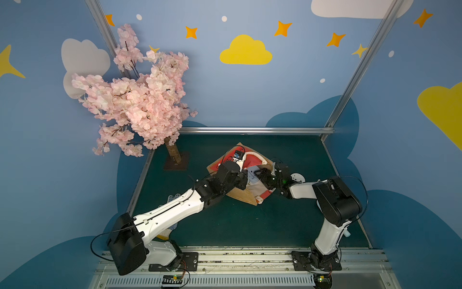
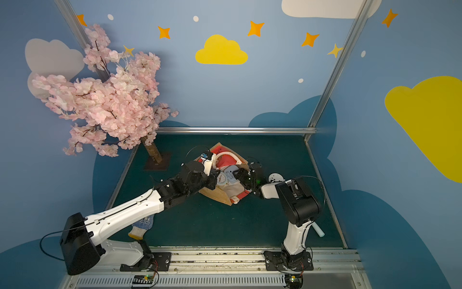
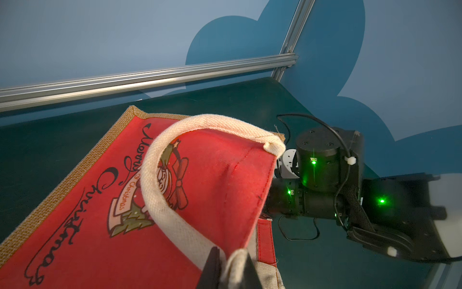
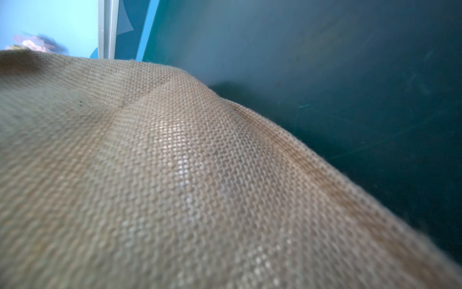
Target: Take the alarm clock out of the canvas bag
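Note:
The canvas bag [image 2: 223, 195] lies open on the green table, its red printed flap [image 3: 110, 231] and white handle [image 3: 154, 192] upward. Inside sit a grey-blue smiling object [image 1: 253, 174] and, in the top right view, a round clock face [image 2: 221, 179]. My left gripper is at the bag's handle, with white strap between its fingers; how tightly they close cannot be told. My right gripper [image 2: 239, 174] reaches in from the right beside the grey-blue object; whether it is open or shut is unclear. The right wrist view shows burlap [image 4: 158, 173] close up, without fingertips.
A blossom tree [image 1: 174, 153] stands at back left. A patterned glove [image 2: 142, 224] lies at front left. A white disc [image 2: 275, 177] and pale cylinder [image 2: 318, 230] are at the right. The front middle table is clear.

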